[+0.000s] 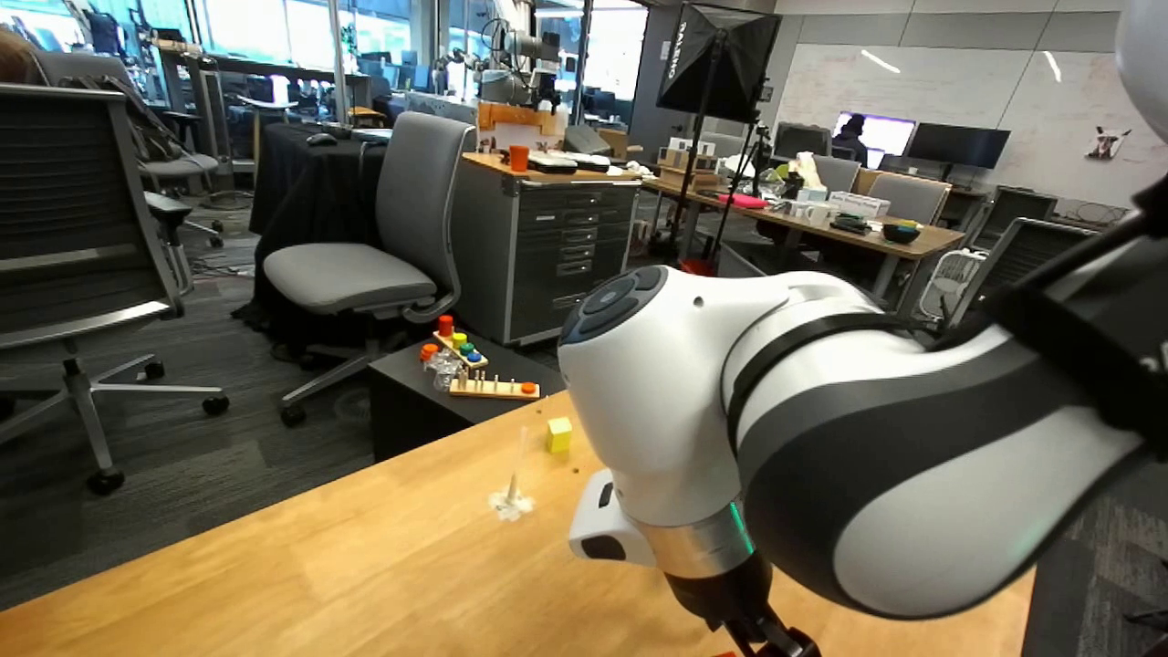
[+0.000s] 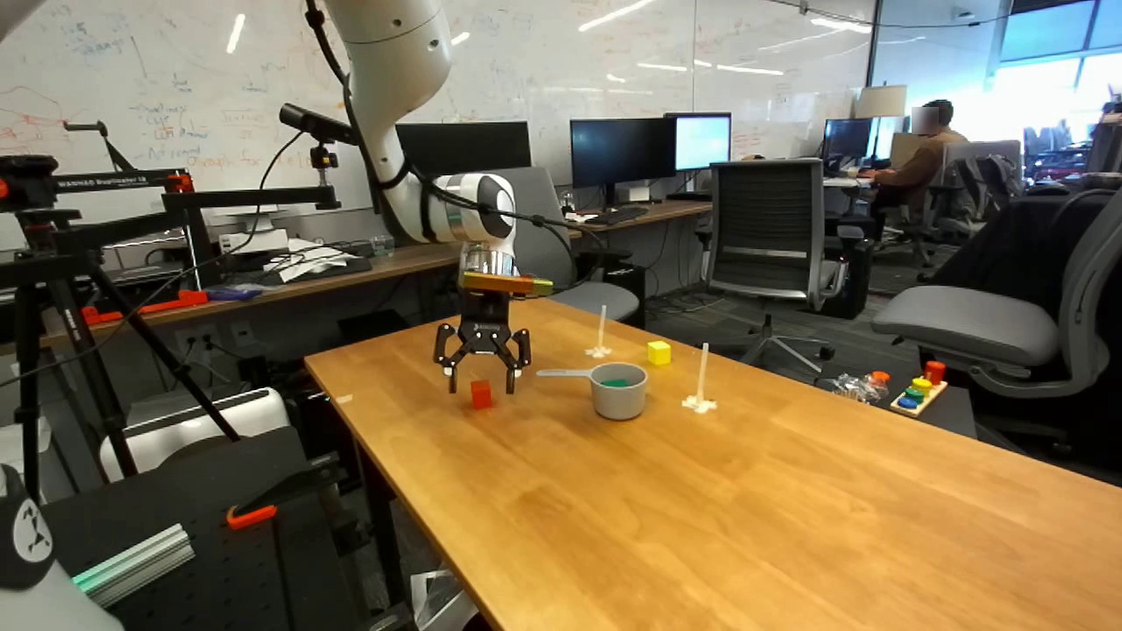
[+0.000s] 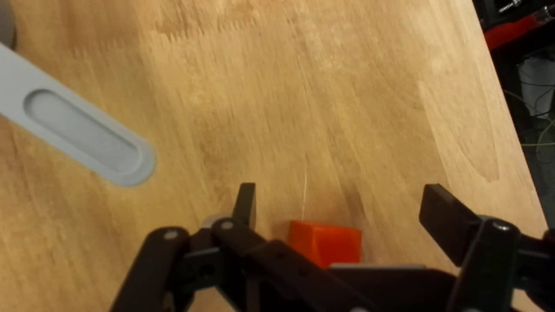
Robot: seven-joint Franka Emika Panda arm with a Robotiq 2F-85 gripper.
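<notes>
In exterior view 2 my gripper [image 2: 481, 383] points down with its fingers spread, close above a small red cube [image 2: 480, 396] on the table. Nothing is held. In the wrist view the cube [image 3: 337, 244] appears between the fingers, nearer the left one, its lower part hidden by gripper parts. A grey cup [image 2: 618, 400] with something green [image 2: 615, 383] inside stands to the right of the gripper; its handle [image 3: 86, 122] reaches in from the left of the wrist view. The fingers are mostly cut off at the bottom of exterior view 1.
Behind the cup is a yellow cube [image 2: 659, 353]. Two upright pegs, one farther back [image 2: 600, 331] and one right of the cup [image 2: 701, 380], stand on the table [image 2: 799, 505]. The table's near right part is clear. One table edge runs along the right of the wrist view.
</notes>
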